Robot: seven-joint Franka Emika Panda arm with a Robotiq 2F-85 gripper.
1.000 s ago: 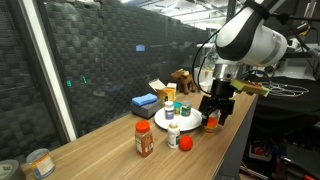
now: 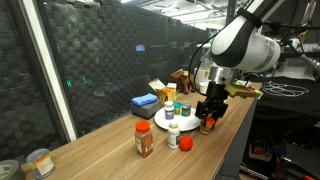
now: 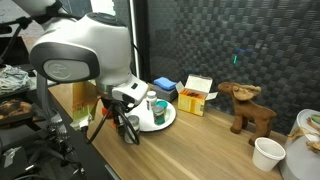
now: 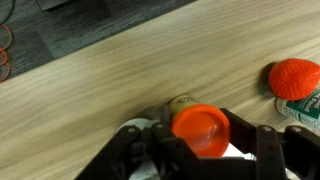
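An orange-lidded jar (image 4: 200,132) stands between the fingers of my gripper, which is shut on it, in the wrist view. From exterior view 1, the gripper (image 2: 208,116) is low over the table's right front side, with the orange jar (image 2: 207,126) under it. The second exterior view has the gripper (image 3: 122,118) close to the tabletop, its fingers hiding most of the jar. Whether the jar's base touches the table cannot be told.
A white plate (image 2: 162,124) carrying several small containers lies behind the gripper. To the left are a white bottle (image 2: 173,136), a round red item (image 2: 186,142) and a red-capped jar (image 2: 144,139). A brown toy animal (image 3: 244,108) and a white cup (image 3: 267,153) stand farther off.
In exterior view 1, my gripper and the orange jar have shifted slightly left. The other objects stay in place.
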